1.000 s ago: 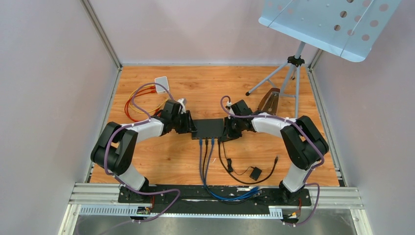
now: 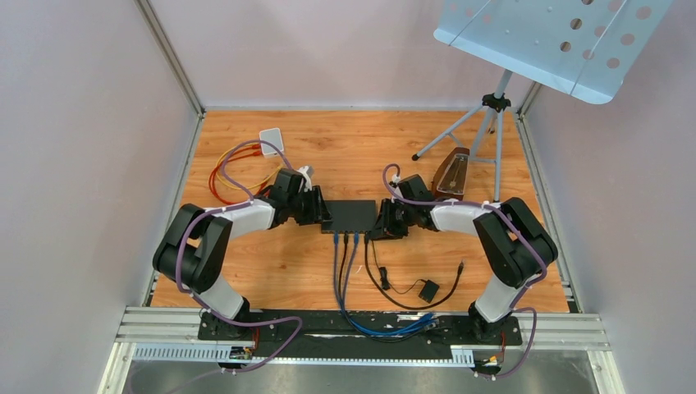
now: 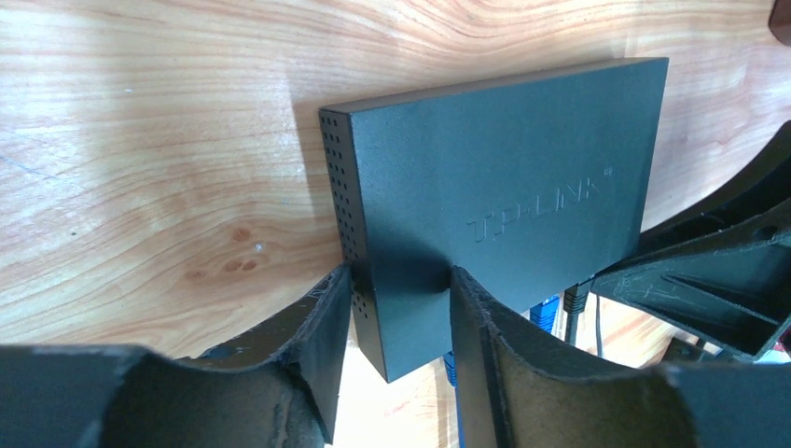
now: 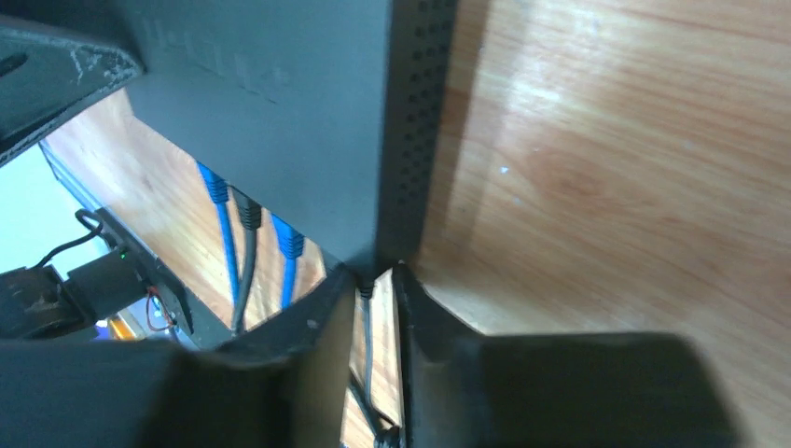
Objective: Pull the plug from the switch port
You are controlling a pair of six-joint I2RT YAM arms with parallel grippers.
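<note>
The dark switch [image 2: 349, 212] lies flat mid-table, several cables leaving its front edge. At its left end, the fingers of my left gripper are spaced apart around the switch's edge [image 3: 373, 308]; whether they press on it cannot be told. My right gripper is at the front right corner, its fingers close together with a narrow gap. A dark plug end [image 4: 367, 288] with a thin cable shows between them, right under the corner. Whether the fingers grip it, and how it sits in its port, is hidden. Blue plugs [image 4: 289, 238] are beside it.
A black cable [image 2: 402, 305] and a small adapter [image 2: 428, 290] lie in front of the switch. Behind left are a white box [image 2: 272, 141] and coiled red and yellow cables. A brown metronome [image 2: 451, 174] and a stand [image 2: 497, 135] occupy the back right.
Over the last second my right gripper has shifted a little to the right and slightly toward the front. The left arm and the switch look practically unmoved.
</note>
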